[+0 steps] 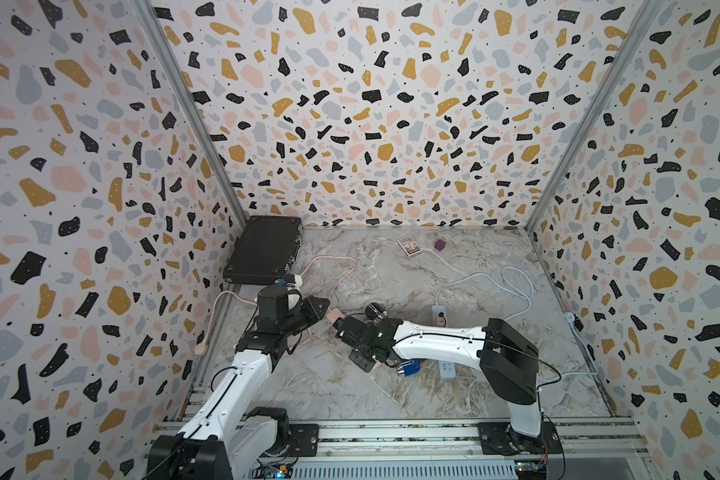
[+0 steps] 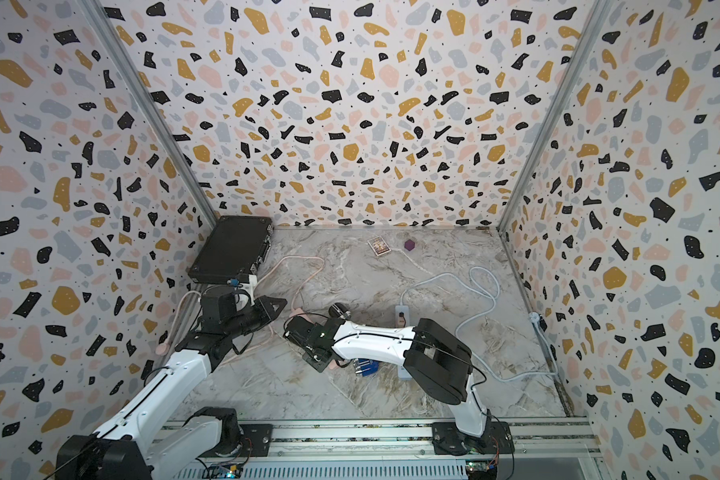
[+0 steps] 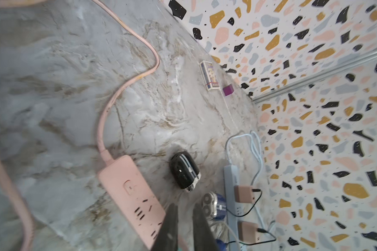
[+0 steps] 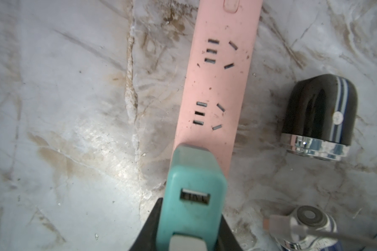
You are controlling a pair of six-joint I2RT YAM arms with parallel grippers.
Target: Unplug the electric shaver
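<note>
In the right wrist view a teal adapter (image 4: 192,171) sits at the near end of the pink power strip (image 4: 213,92). The fingers of my right gripper press close on both its sides, with no gap showing. One slot in the adapter looks empty; a whitish piece fills the bottom of the frame at its near end. The shaver (image 3: 213,205), blue with round silver heads, lies right of the strip, a pale cable (image 3: 226,226) near it. My left gripper is to the left of the strip, by its far, cable end, a narrow empty gap between its blurred fingers.
A glossy black rounded thing (image 3: 185,169) with a chrome rim lies beside the strip. The blue-white strip (image 3: 230,184) at right carries two brown adapters. A black case (image 1: 265,248) stands back left. Pink cable (image 3: 109,104) crosses the left side; the middle back is mostly clear.
</note>
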